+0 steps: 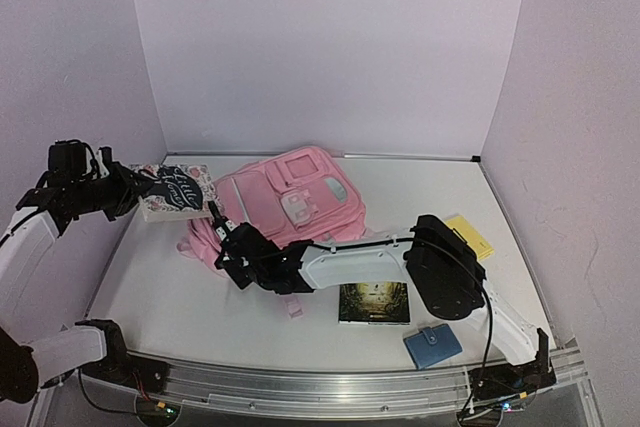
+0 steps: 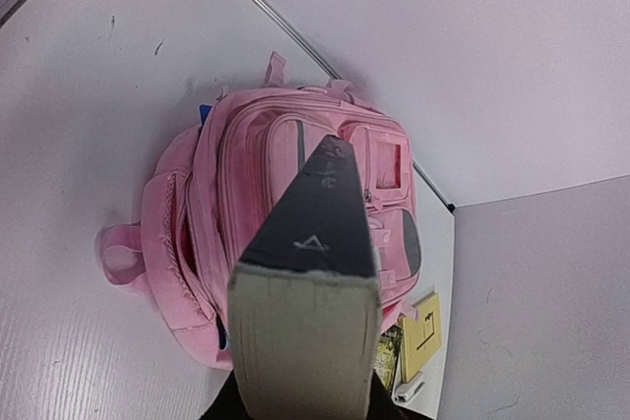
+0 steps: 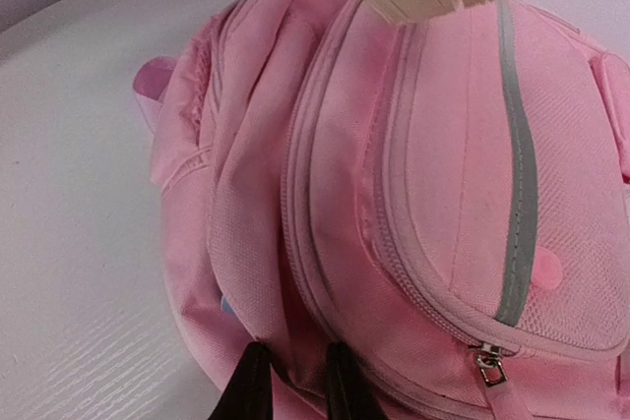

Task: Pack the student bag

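Observation:
The pink backpack (image 1: pixel 265 197) lies on the white table with its opening toward the left. A thick book with a floral cover (image 1: pixel 175 189) is held up by my left gripper (image 1: pixel 138 185), beside and over the bag's left part. In the left wrist view the book (image 2: pixel 307 341) stands edge-on and hides part of the backpack (image 2: pixel 246 174). My right gripper is down at the bag's opening edge, its dark fingertips (image 3: pixel 254 359) a little apart. Pink fabric (image 3: pixel 246 272) shows between and behind them; no firm grip on it is visible.
A dark book (image 1: pixel 375 302) and a blue wallet (image 1: pixel 433 345) lie at the front right. Behind the right arm is a yellow notebook (image 1: pixel 470 235). A white object (image 2: pixel 409 388) lies near it. The front left of the table is bare.

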